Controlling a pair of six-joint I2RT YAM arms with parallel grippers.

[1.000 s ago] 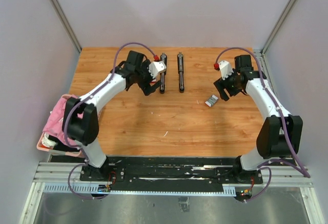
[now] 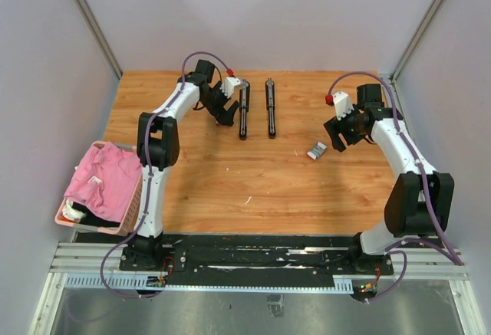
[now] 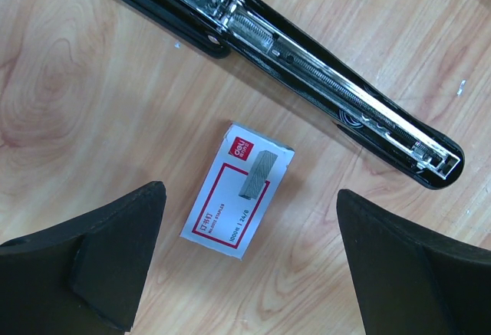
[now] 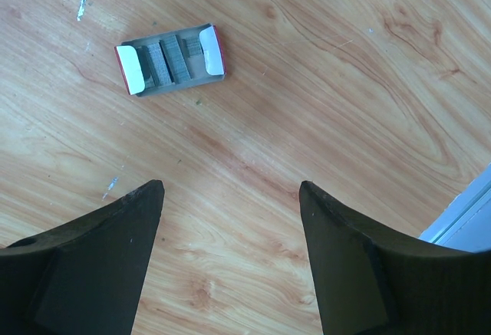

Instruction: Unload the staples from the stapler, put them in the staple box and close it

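Two long black staplers, one on the left (image 2: 244,110) and one on the right (image 2: 271,110), lie side by side at the back of the table. The left wrist view shows one stapler (image 3: 330,86) with its metal magazine channel and spring exposed. Below it lies a white and red staple box (image 3: 222,211), a grey strip of staples (image 3: 258,175) printed on its top. Over this box my left gripper stands open, its fingers to either side and nothing held. My right gripper is also open and empty, near a small tray (image 4: 205,81) with staple strips (image 4: 176,59) inside.
A pink basket (image 2: 136,206) with pink cloth stands left of the table. The middle and front of the table are mostly clear, apart from small white scraps. A pale blue edge (image 4: 464,212) shows at the right in the right wrist view.
Over the last second my left arm has swung in and the left gripper has shifted slightly up and left. The right gripper moved a little to the right early on. Staplers and tray stay put.
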